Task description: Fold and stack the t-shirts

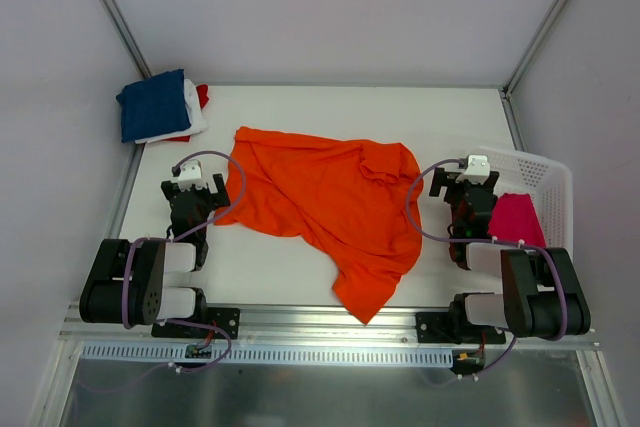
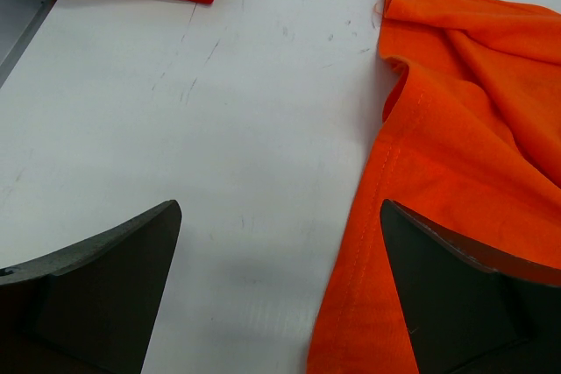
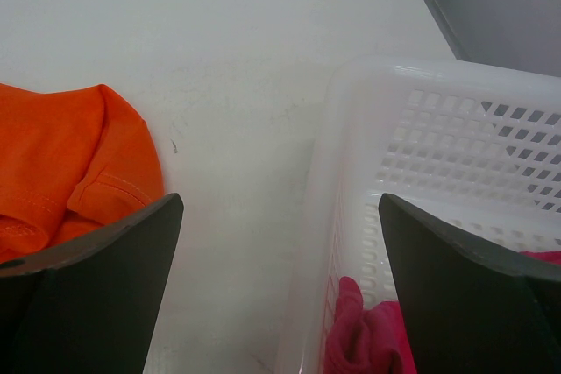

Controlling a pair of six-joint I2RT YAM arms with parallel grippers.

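An orange t-shirt (image 1: 335,192) lies loosely spread and rumpled across the middle of the table, one corner hanging toward the front edge. Its left edge (image 2: 412,164) shows a raised fold in the left wrist view. Left of the shirt, my left gripper (image 1: 194,185) is open and empty; one finger (image 2: 465,304) appears over the orange cloth. My right gripper (image 1: 464,185) stands open between the shirt and the white basket (image 1: 552,182), holding nothing. A crimson cloth (image 1: 517,219) lies inside the basket. At the back left is a stack of folded shirts: blue (image 1: 153,107), white (image 1: 195,112) and red (image 1: 203,94).
Bare white table (image 1: 350,112) stretches along the back and in a strip at the front left. The basket's near wall (image 3: 320,208) rises close to my right gripper. Grey walls (image 1: 320,12) enclose the table.
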